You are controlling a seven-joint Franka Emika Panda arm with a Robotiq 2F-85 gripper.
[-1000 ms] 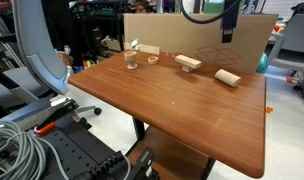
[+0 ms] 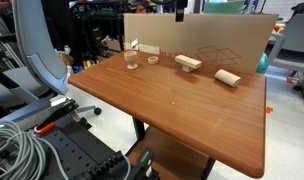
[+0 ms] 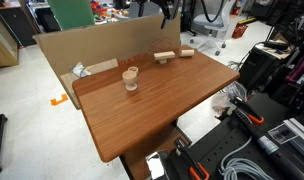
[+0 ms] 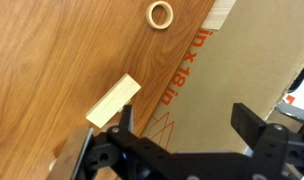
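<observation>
High over the back of the table, my gripper [image 2: 179, 14] is in the air with its fingers open and empty. In the wrist view the dark fingers [image 4: 237, 115] stand wide apart, over the cardboard's edge. A pale wooden block [image 4: 113, 100] lies on the table below and to the left of them, touching neither. A light ring [image 4: 159, 14] is farther up in that view. In exterior view 1 a pale cylinder [image 2: 227, 78] lies on its side to the right of the block [image 2: 188, 62], and a small cup [image 2: 130, 58] stands at the left.
A tall cardboard sheet [image 2: 242, 38] with red markings stands along the table's back edge. The front and middle of the brown table [image 2: 182, 105] are clear. Loose cables [image 2: 20, 150] lie near the robot's base.
My gripper has moved left and upward along the cardboard, away from above the cylinder. The objects on the table have stayed put.
</observation>
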